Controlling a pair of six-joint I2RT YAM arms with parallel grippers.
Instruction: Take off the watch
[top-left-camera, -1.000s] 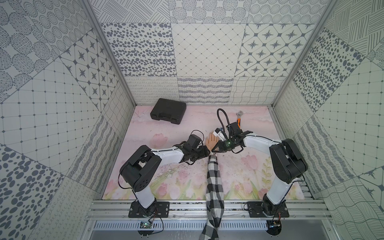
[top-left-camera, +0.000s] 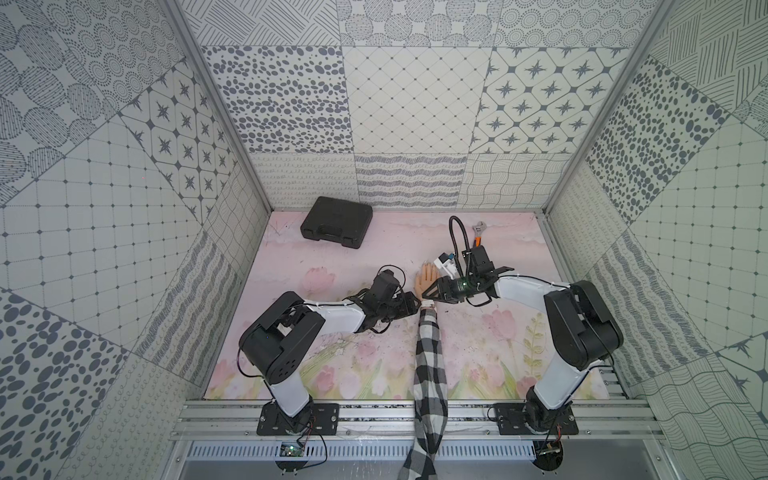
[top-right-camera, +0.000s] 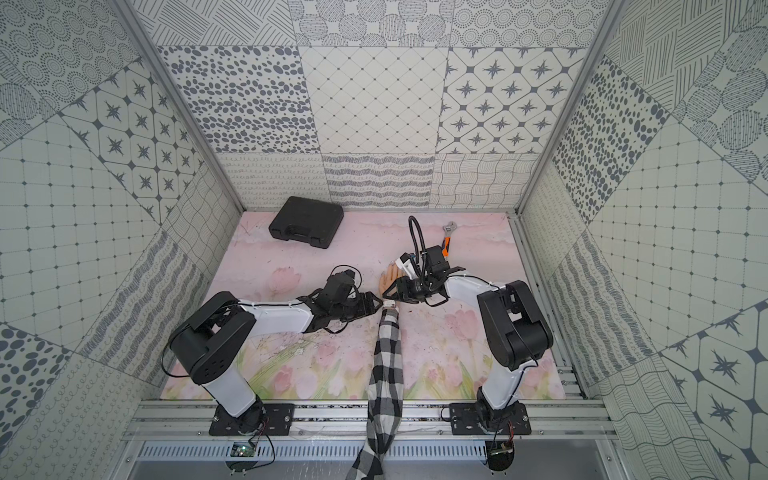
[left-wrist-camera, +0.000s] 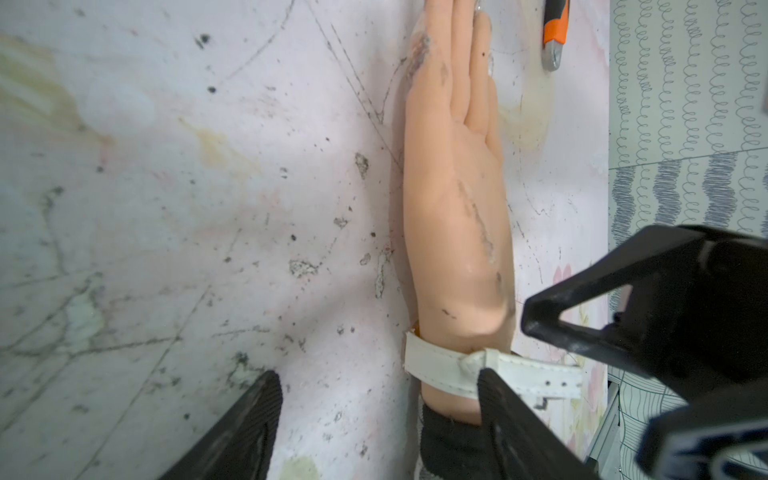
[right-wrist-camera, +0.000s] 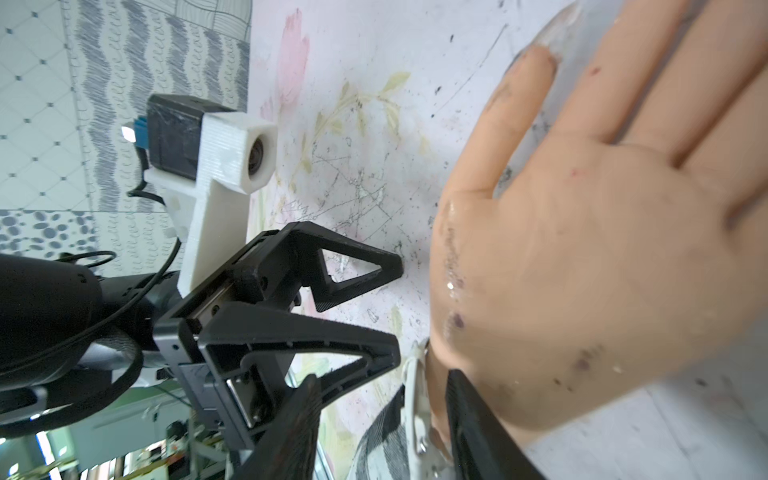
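A white watch strap (left-wrist-camera: 441, 366) runs round the wrist of a mannequin hand (left-wrist-camera: 460, 216); a length of it sticks out to the right, past the wrist. My left gripper is part open, its right finger (left-wrist-camera: 512, 424) overlapping the strap in the left wrist view. No grip on the strap shows. From the right, my right gripper stands open at the wrist, and the strap (right-wrist-camera: 414, 404), seen edge-on, appears between its fingers in the right wrist view. Contact cannot be told. The watch face is not visible.
The checked sleeve (top-left-camera: 430, 360) stretches from the wrist to the front edge. A black case (top-left-camera: 337, 221) lies at the back left and an orange-handled wrench (top-left-camera: 479, 229) at the back right. Both grippers sit close together; the table's left front is clear.
The hand and sleeve have shifted slightly right. My right gripper and its wrist have turned and moved a little right; the left arm has barely moved.
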